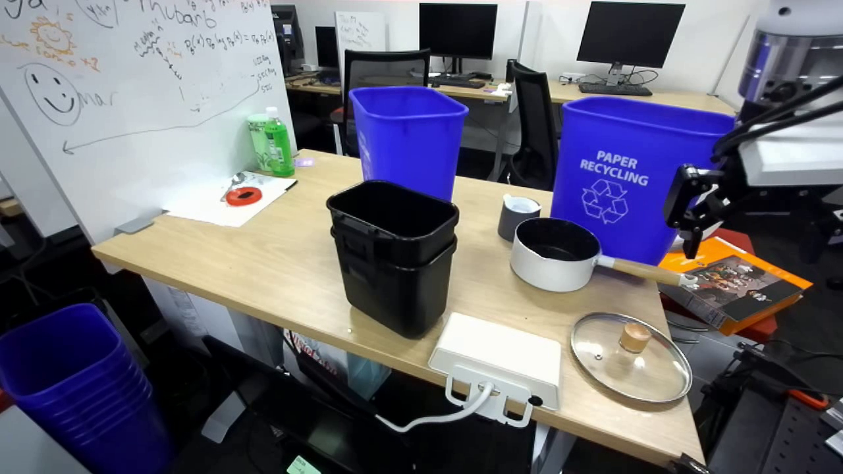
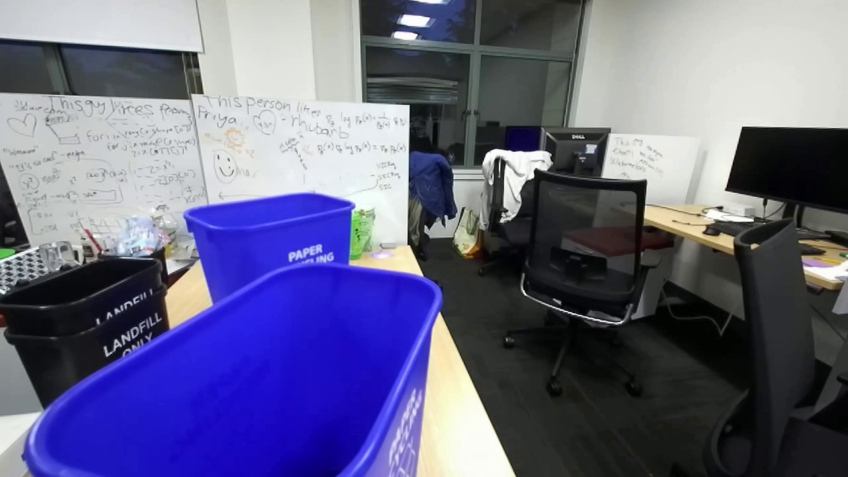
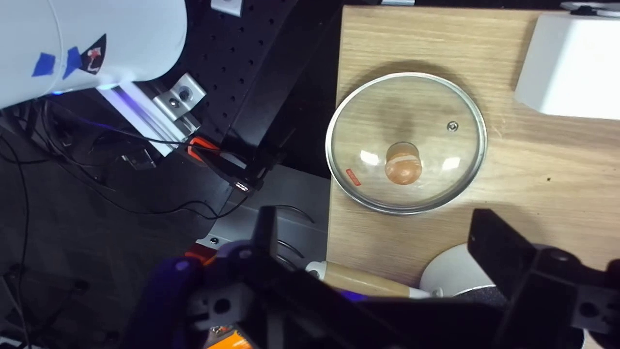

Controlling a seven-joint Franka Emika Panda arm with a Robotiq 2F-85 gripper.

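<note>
A glass lid (image 1: pixel 608 371) with a round wooden knob (image 1: pixel 635 337) lies flat near the table's right corner; the wrist view shows the whole lid (image 3: pixel 372 116) ahead of the fingers. Behind it in exterior view 1 stands a white saucepan (image 1: pixel 550 264), dark inside, its wooden handle (image 1: pixel 644 271) reaching past the table edge. My gripper is open, fingers wide apart with nothing between them, and hangs above the table's right side. In the wrist view its right finger (image 3: pixel 498 241) covers part of the pan (image 3: pixel 459 270). Exterior view 2 does not show the gripper.
Two blue bins (image 1: pixel 585 130) (image 1: pixel 409 138) and a stacked pair of black bins (image 1: pixel 395 280) stand tall on the table. A white box (image 1: pixel 502 355) sits at the front edge, left of the lid. A dark cup (image 1: pixel 517 218) is behind the pan. A sheet of paper, a red ring and a green bottle lie at left.
</note>
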